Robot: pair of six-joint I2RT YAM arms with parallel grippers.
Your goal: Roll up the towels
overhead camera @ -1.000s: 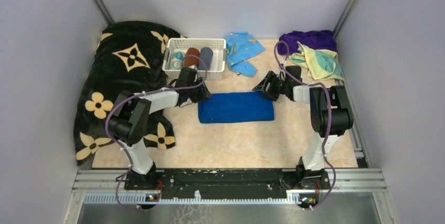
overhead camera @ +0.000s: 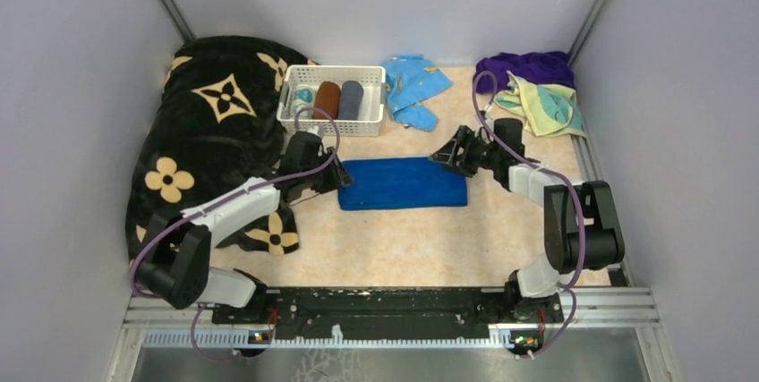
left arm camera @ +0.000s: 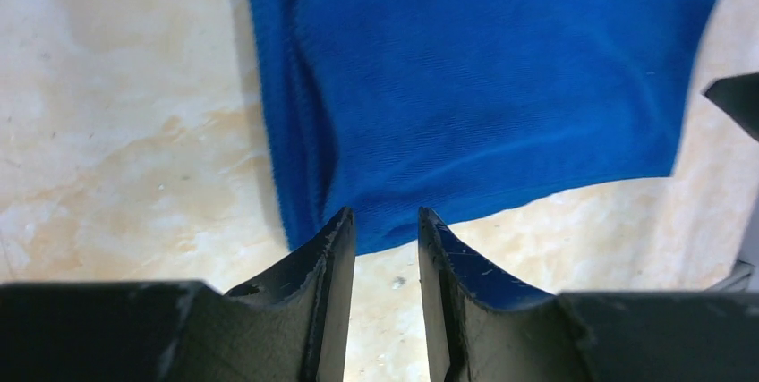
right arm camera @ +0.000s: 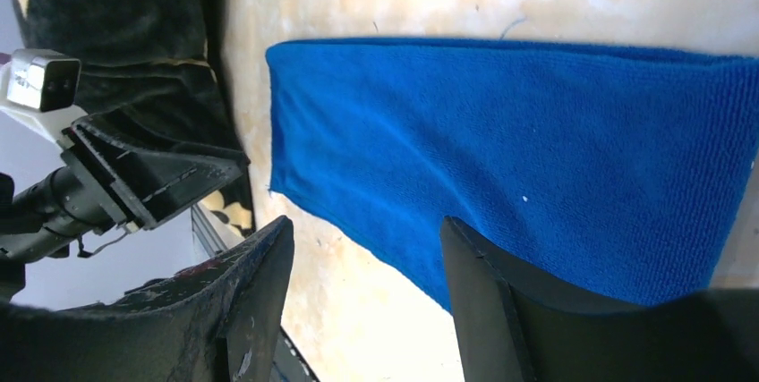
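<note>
A blue towel (overhead camera: 403,185) lies folded into a long flat rectangle in the middle of the table. Over its left end hangs my left gripper (overhead camera: 344,183); in the left wrist view its fingers (left arm camera: 336,261) stand part open, with a gap between the tips and no cloth gripped. At the towel's far right part is my right gripper (overhead camera: 442,164). Its fingers (right arm camera: 268,266) are spread wide in the right wrist view, and the towel (right arm camera: 537,158) lies beyond them, ungripped. The layered folded edge of the towel (left arm camera: 295,149) shows in the left wrist view.
A white basket (overhead camera: 362,129) with rolled towels stands at the back. Behind the blue towel lies a light-blue towel (overhead camera: 412,87). Purple (overhead camera: 537,66) and yellow-green towels (overhead camera: 541,105) are piled back right. A black patterned blanket (overhead camera: 206,140) covers the left. The front is clear.
My left gripper came forward and slightly left along the towel's left end. The right gripper rose and moved forward and slightly left. The towel stays nearly in place.
</note>
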